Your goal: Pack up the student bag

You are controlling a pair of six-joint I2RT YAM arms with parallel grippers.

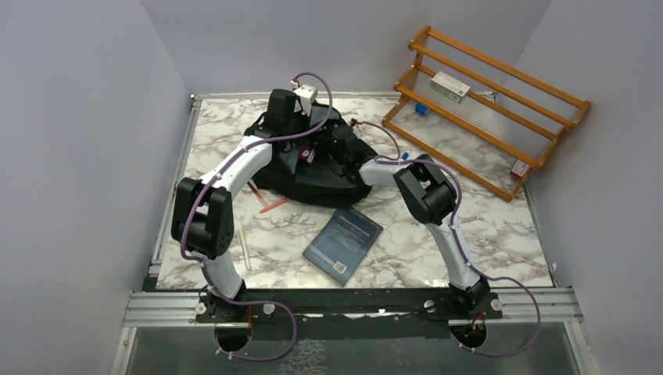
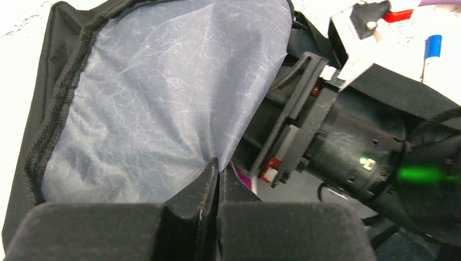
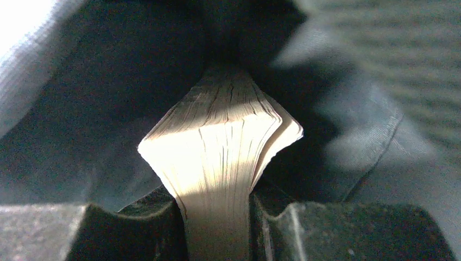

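The black bag (image 1: 317, 187) lies opened at the back centre of the table. My left gripper is shut on the edge of its grey lining (image 2: 157, 92), holding that side up. Deep in the bag opening, my right gripper is shut on a thick book (image 3: 223, 144); the page edges face the right wrist camera between the two fingers. From above only a small purple patch of this book (image 1: 307, 154) shows, the remainder hidden by the fabric and the right arm. A dark blue book (image 1: 342, 244) lies flat in front of the bag.
Two reddish pencils (image 1: 274, 205) and a pale one (image 1: 245, 248) lie left of the blue book. A wooden rack (image 1: 469, 113) at the back right bears a white box (image 1: 449, 87). In the left wrist view the right arm (image 2: 364, 149) is close beside my left gripper.
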